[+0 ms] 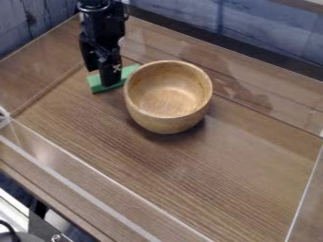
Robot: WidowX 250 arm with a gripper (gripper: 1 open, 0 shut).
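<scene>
My black gripper [108, 71] reaches down from the top left onto a green block [106, 84], just left of a wooden bowl [169, 113]. The fingertips are at or just over the block. Whether they grip it is unclear. The bowl is upright and looks empty.
The wooden table [202, 189] is clear to the right and in front of the bowl. Its left edge runs along the left side of the view, with dark cables at the lower left.
</scene>
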